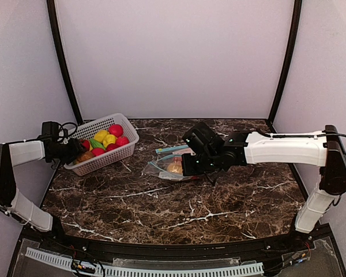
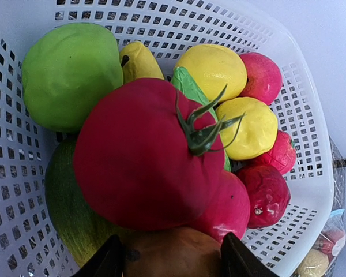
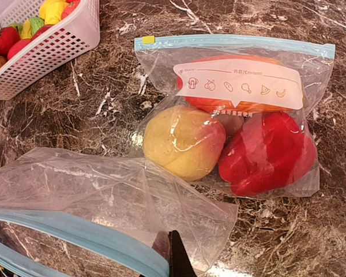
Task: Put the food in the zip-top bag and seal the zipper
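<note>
At the left end of the white basket, my left gripper reaches down, partly open. In the left wrist view, its fingers stand either side of a brown round food; whether they touch it is unclear. A big red tomato lies right beside it. My right gripper is shut on the edge of a clear zip bag, near its blue zipper. This bag gapes open and looks empty. Only one dark right finger shows clearly.
Another zip bag lies flat beyond the open one, holding a yellow mango, a red pepper and other food. Several foods, including yellow lemons and a green pepper, fill the basket. The front tabletop is clear.
</note>
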